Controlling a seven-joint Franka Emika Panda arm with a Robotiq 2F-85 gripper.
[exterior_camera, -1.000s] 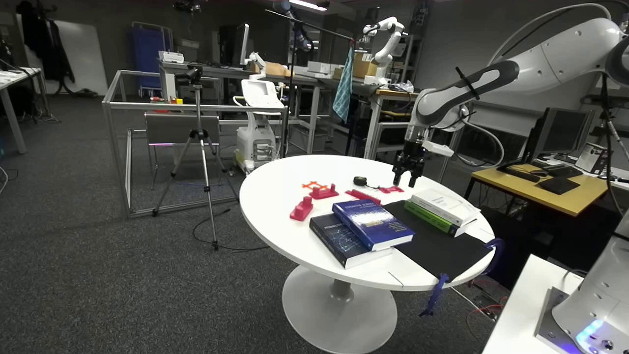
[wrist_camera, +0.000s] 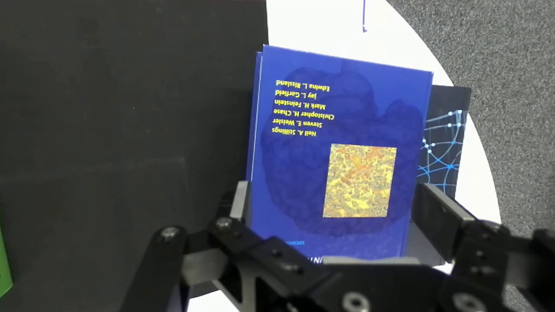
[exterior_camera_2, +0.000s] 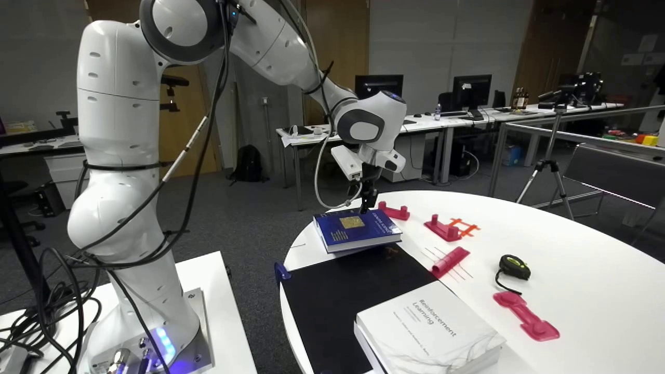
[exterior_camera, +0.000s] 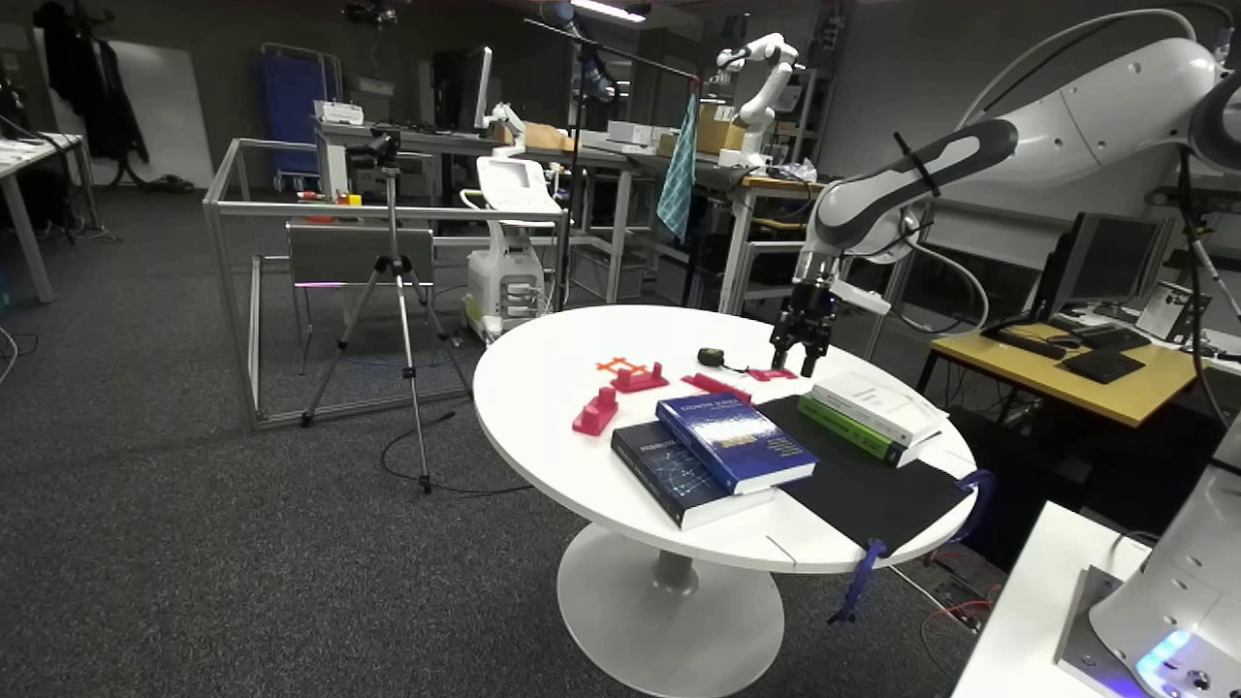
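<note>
A thick blue book (wrist_camera: 296,171) with a yellow square on its cover fills the middle of the wrist view. It lies on a dark book (exterior_camera: 681,467) with a blue line pattern, which sticks out on one side. My gripper stands open above the blue book, its fingers spread to either side of the cover in the wrist view and nothing held between them. In exterior view 2 the gripper (exterior_camera_2: 369,200) hangs over the far part of the same book (exterior_camera_2: 358,228). How much height separates fingertips and cover is hard to tell.
A white book (exterior_camera_2: 430,327) lies on a green book (exterior_camera: 855,430) across a black mat (exterior_camera_2: 355,296). Pink printed parts (exterior_camera_2: 447,228), an orange piece (exterior_camera_2: 465,227) and a tape measure (exterior_camera_2: 515,267) are scattered about. The round white table (exterior_camera: 547,361) has free room on its left in exterior view 1.
In exterior view 1 my gripper has shifted slightly down and to the left. The books and the small parts have stayed in place.
</note>
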